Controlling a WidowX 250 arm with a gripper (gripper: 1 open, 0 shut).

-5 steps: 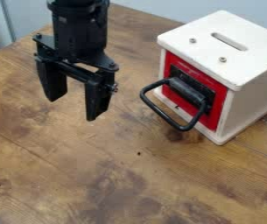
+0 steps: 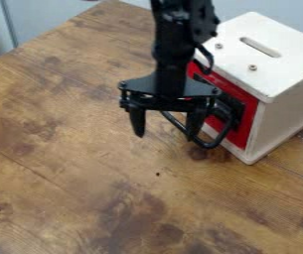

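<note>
My black gripper is in the centre, its two fingers apart with part of a black loop handle seen between them. It stands just in front of a white box with a red front panel and a black loop handle. The gripper covers much of the panel and part of the handle.
The wooden table is clear on the left and in the foreground. A pale wall and a table edge show at the back.
My gripper has moved right, from open table on the left to in front of the box's red panel and handle. The box looks unmoved.
</note>
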